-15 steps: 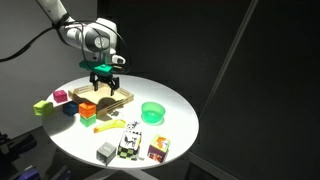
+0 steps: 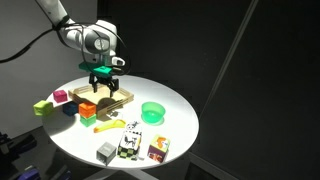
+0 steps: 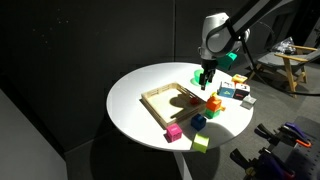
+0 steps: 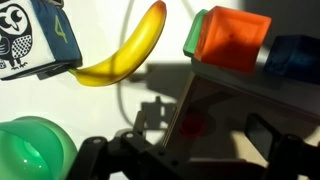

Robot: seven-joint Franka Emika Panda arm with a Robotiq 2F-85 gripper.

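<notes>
My gripper is open over the wooden tray [image 4: 218, 92], its two fingers spread apart in the wrist view. A small red object [image 4: 190, 125] shows on the tray floor, in the space between the fingers but apart from them; its shape is blurred. Exterior view 2 shows the same red object [image 3: 194, 99] inside the tray [image 3: 158, 115], near the tray's side closest to the arm. From exterior view 1, the gripper [image 2: 104, 86] hangs above the tray's right part, and the red object cannot be made out there.
Beside the tray, an orange cube [image 2: 87, 107] rests on a green cube [image 2: 88, 120], near a dark blue cube [image 2: 70, 108]. A yellow banana [image 2: 109, 126], green bowl [image 2: 153, 112], owl-patterned box [image 2: 130, 140] and grey cube [image 2: 106, 153] stand around. Pink [image 3: 174, 132] and yellow-green [image 3: 200, 143] cubes sit near the edge.
</notes>
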